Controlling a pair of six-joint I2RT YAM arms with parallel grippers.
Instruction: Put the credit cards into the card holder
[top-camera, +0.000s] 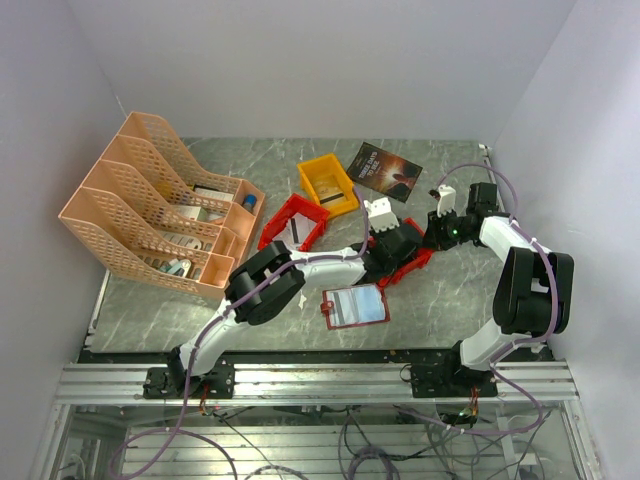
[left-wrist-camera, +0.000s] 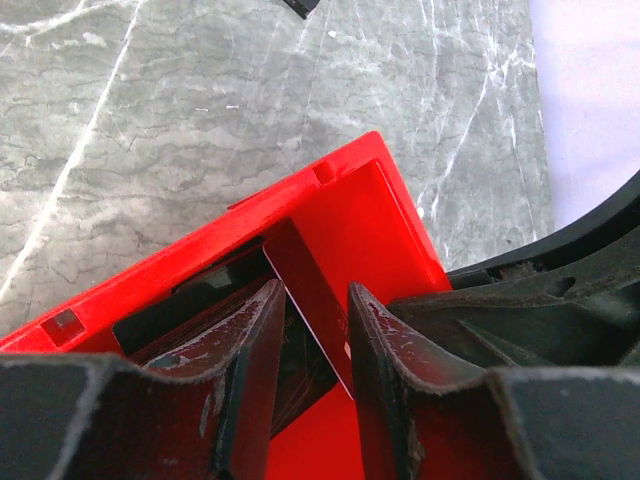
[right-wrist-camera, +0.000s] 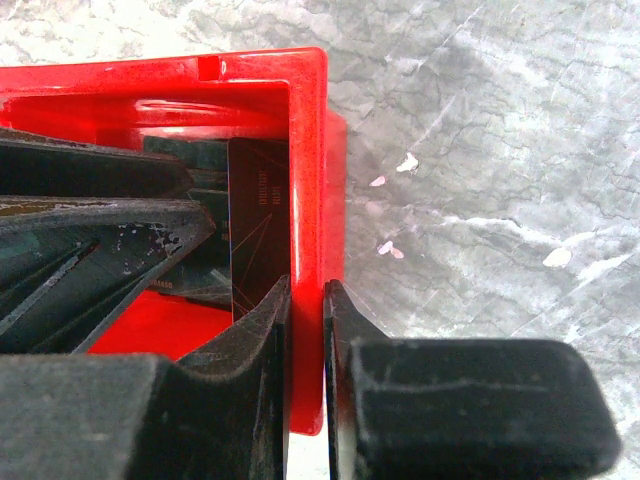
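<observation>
In the left wrist view my left gripper reaches down into a red box, its fingers slightly apart beside a dark card that leans against the inner wall. More dark cards lie behind it. Whether that card is between the fingers is unclear. In the right wrist view my right gripper is shut on the box's red wall, with the left gripper's black fingers at upper left over the cards.
In the top view, a yellow box, another red box, a book and a pale tray surround the work area. An orange organiser stands at left.
</observation>
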